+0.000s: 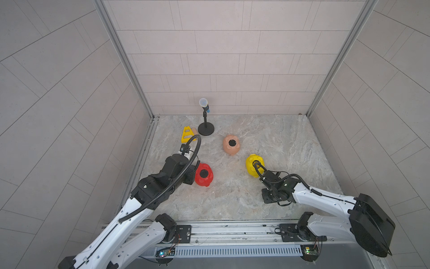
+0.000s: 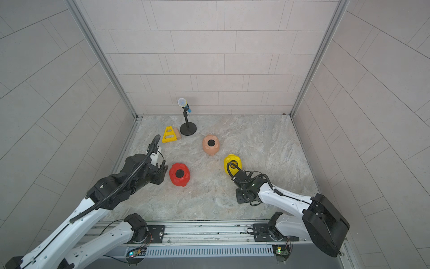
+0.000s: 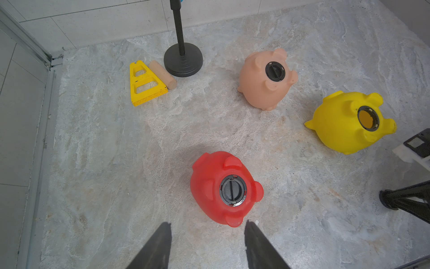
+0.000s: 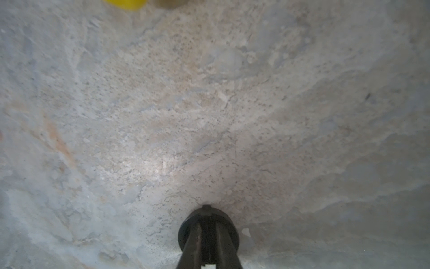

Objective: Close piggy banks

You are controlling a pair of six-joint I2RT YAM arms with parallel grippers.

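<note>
The red piggy bank lies belly up, its opening filled by a black cap. Farther back, the pink piggy bank also has a black cap in place. On the yellow piggy bank the round belly opening is uncovered. My left gripper is open and empty, near the red bank. Over the table in front of the yellow bank, my right gripper is shut, with a loose round black cap at its fingertips; it appears to pinch the cap's central ridge.
A black round-based stand, a yellow frame and a tan cylinder occupy the back left. Bare table lies between the banks and along the front.
</note>
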